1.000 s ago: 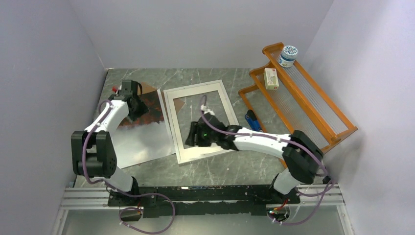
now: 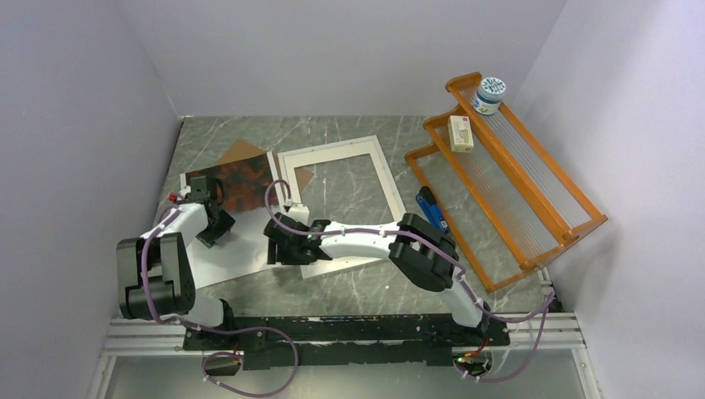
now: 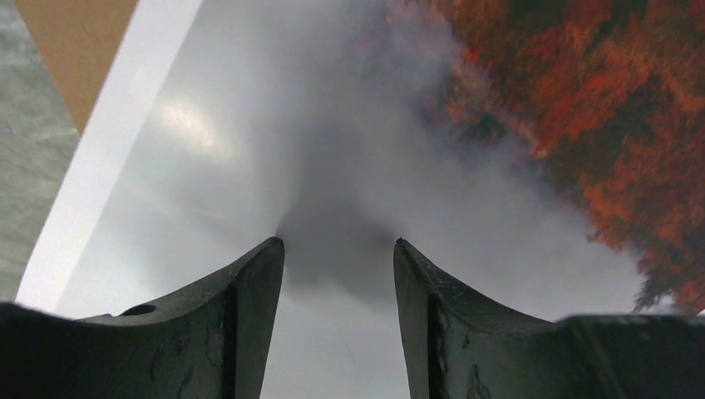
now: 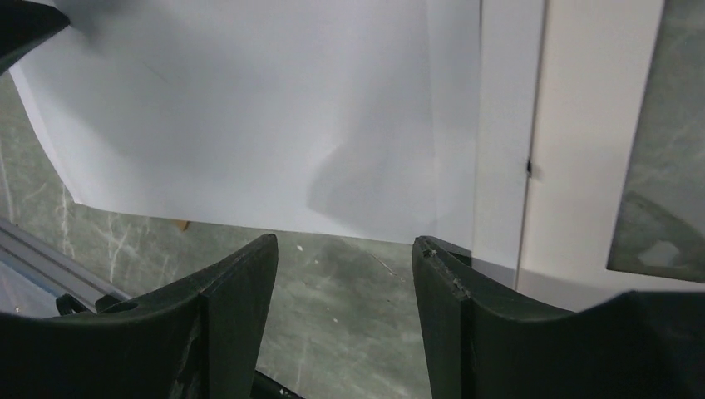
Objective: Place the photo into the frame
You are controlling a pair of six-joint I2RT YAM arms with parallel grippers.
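Note:
The photo [image 2: 241, 181], with dark red foliage and a pale lower part, lies on the left of the table over a brown board [image 2: 239, 150]. My left gripper hovers over its pale surface, fingers apart with nothing between them. The white frame [image 2: 332, 151] lies flat right of the photo. My right gripper is low at the photo's right lower edge, beside the frame's strip, fingers apart and empty.
A wooden rack [image 2: 515, 187] holding a jar [image 2: 488, 96] and a small box [image 2: 460, 134] stands on the right. A blue tool [image 2: 432, 208] lies beside it. The back of the table is clear.
My right gripper has moved left from over the frame toward the photo. My left gripper has come down toward the front over the photo.

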